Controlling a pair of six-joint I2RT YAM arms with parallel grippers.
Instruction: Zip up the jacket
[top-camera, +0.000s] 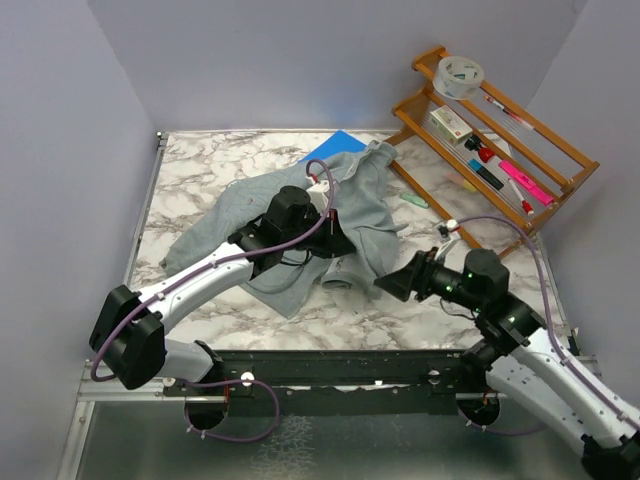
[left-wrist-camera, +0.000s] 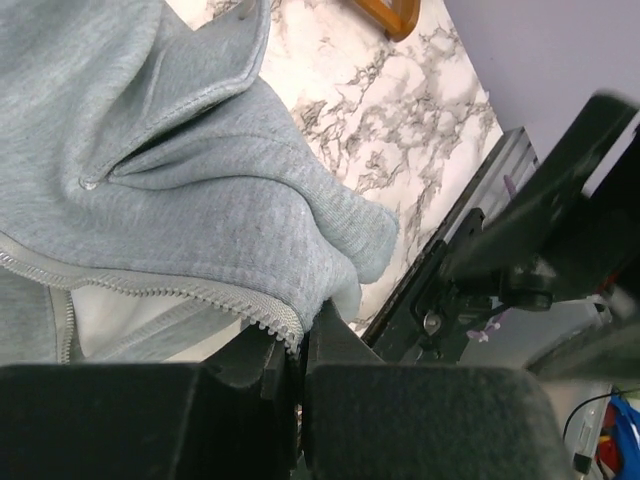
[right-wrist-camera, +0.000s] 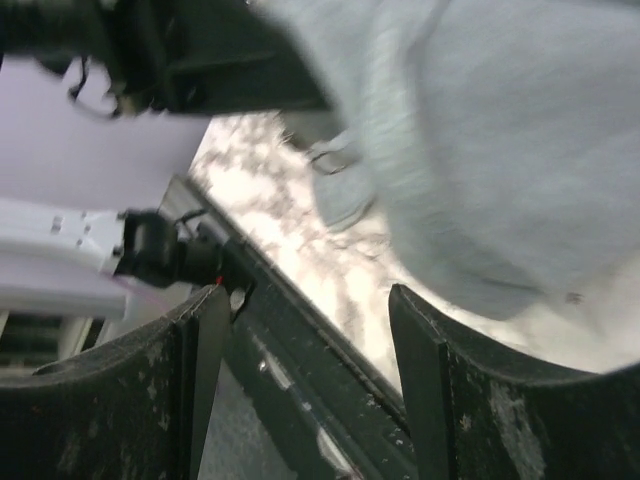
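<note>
The grey jacket (top-camera: 250, 210) lies crumpled on the marble mat. My left gripper (top-camera: 335, 245) is shut on the jacket beside its zipper; in the left wrist view the zipper teeth (left-wrist-camera: 220, 295) run into the fingertips (left-wrist-camera: 303, 360). My right gripper (top-camera: 405, 280) hangs just right of the jacket's lower fold, its fingers apart with nothing seen between them; in the right wrist view the fabric (right-wrist-camera: 500, 160) is blurred beyond them.
A wooden rack (top-camera: 560, 140) with tape, pens and boxes stands at the back right. A blue sheet (top-camera: 340, 142) lies behind the jacket. Bare marble (top-camera: 200, 160) shows at left and front.
</note>
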